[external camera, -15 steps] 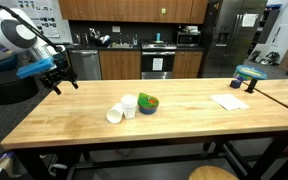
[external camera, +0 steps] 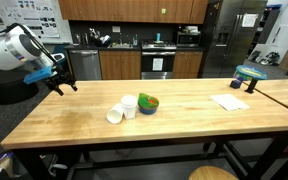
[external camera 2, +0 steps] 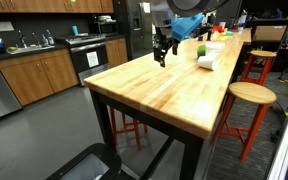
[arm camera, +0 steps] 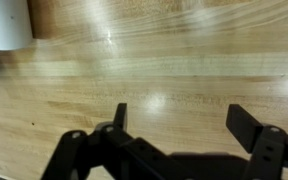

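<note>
My gripper point(external camera: 67, 91) hangs over the left part of the wooden table point(external camera: 94, 128), fingers spread. Between the fingertips in the wrist view only bare wood shows. To the gripper's right, in exterior view 1, a white cup point(external camera: 115, 116) appears to lie on its side. Close to it a second white cup point(external camera: 130, 106) stands, with a dark bowl point(external camera: 148, 109) holding something green and red alongside. Part of a white object point(arm camera: 8, 24) fills the wrist view's top left corner. Exterior view 2 shows the gripper point(external camera 2: 176, 61) above the surface, apart from a white cup point(external camera 2: 208, 62).
A white sheet point(external camera: 230, 102) lies flat on the right half of the table. Colourful stacked items point(external camera: 248, 75) stand at the far right. Stools point(external camera 2: 252, 94) are beside the table. Wood is bare around the gripper and between the bowl and sheet.
In exterior view 1 the arm has shifted slightly, its blue wrist part now a little lower and farther right. The cups and bowl have stayed put.
</note>
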